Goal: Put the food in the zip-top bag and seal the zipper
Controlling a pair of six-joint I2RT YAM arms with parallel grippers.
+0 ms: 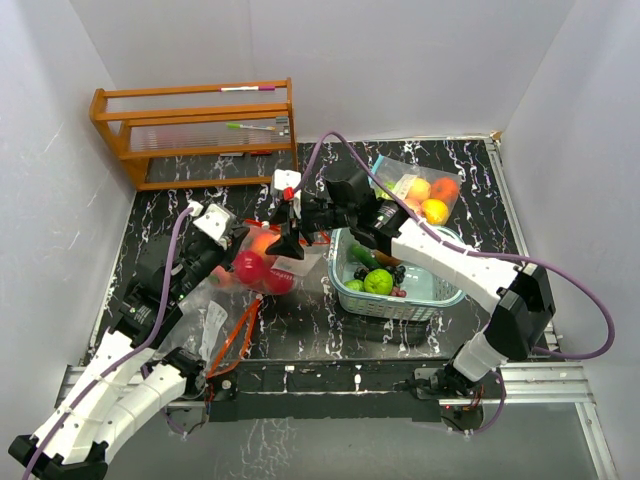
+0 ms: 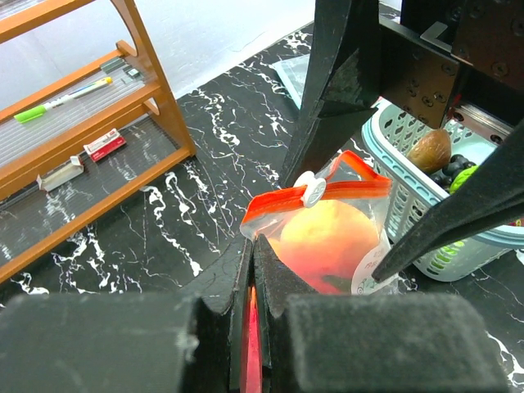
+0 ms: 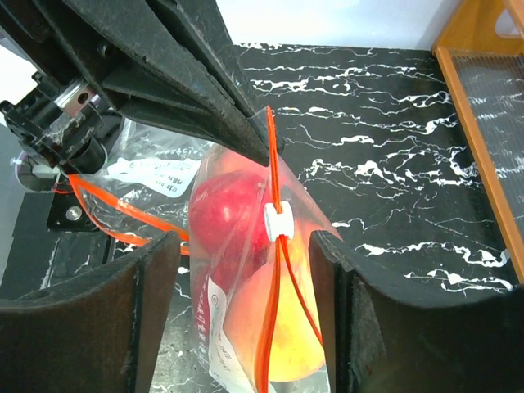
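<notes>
A clear zip top bag [image 1: 264, 268] with red and orange fruit inside hangs between the grippers, its orange zipper and white slider [image 3: 279, 222] facing my right gripper. My left gripper is shut on the bag's zipper end, seen at the top of the right wrist view. My right gripper stands part open around the slider, its fingers apart on either side of the zipper, not closed on it. The left wrist view shows its dark fingers beside the bag's top.
A basket [image 1: 397, 308] of produce sits right of the bag, with another filled bag [image 1: 435, 190] behind it. A wooden rack [image 1: 190, 112] stands at the back left. An empty bag [image 1: 212, 330] with orange zipper lies at the front left.
</notes>
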